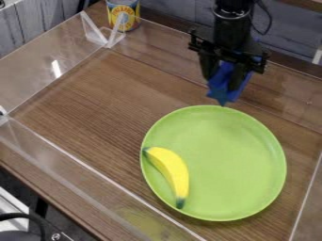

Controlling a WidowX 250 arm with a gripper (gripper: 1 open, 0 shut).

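Observation:
My black gripper (228, 58) hangs at the upper right, over the back of the wooden surface, with a blue object (224, 85) below and between its fingers; whether the fingers grip it is hard to tell. A large green plate (233, 160) lies at the front right, with a yellow banana (170, 174) on its left part.
A can (122, 16) stands at the back left. Clear plastic walls edge the wooden surface (94, 104) on the left and front. The left and middle of the surface are otherwise free.

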